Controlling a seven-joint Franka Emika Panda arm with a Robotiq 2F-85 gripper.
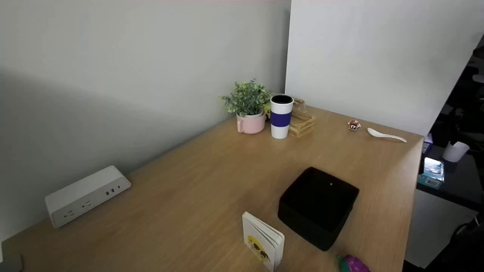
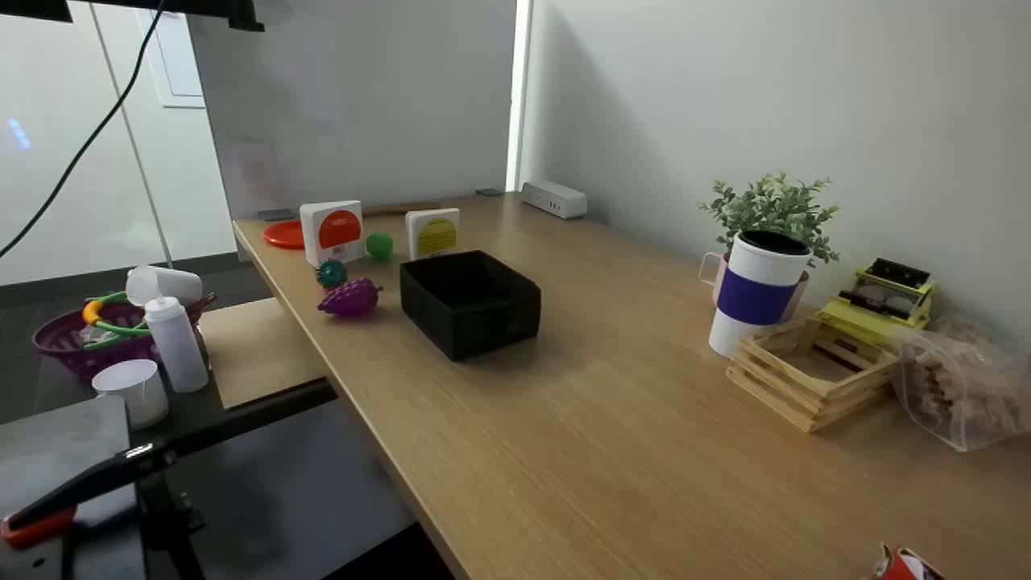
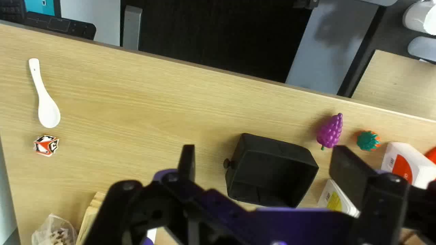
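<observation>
In the wrist view my gripper stands open over the table, its two dark fingers wide apart and nothing held between them. Below, in the gap as seen from the wrist, sits an empty black box [image 3: 271, 141]. It rests on the wooden table, well under the fingertips. Beside it lie a purple toy grape bunch [image 3: 330, 130] and a green-and-orange round toy [image 3: 368, 141]. A white spoon [image 3: 47, 108] and a small red, white and black cube [image 3: 46, 145] are at the other end. Neither exterior view shows the gripper.
A white tumbler with a purple band [image 2: 756, 290], a potted plant [image 1: 252, 122], a wooden crate [image 2: 821, 387] and a clear bag [image 2: 966, 387] crowd the wall side. Small board books [image 2: 333, 232] stand beyond the box. Much of the middle table [image 1: 204, 176] is bare.
</observation>
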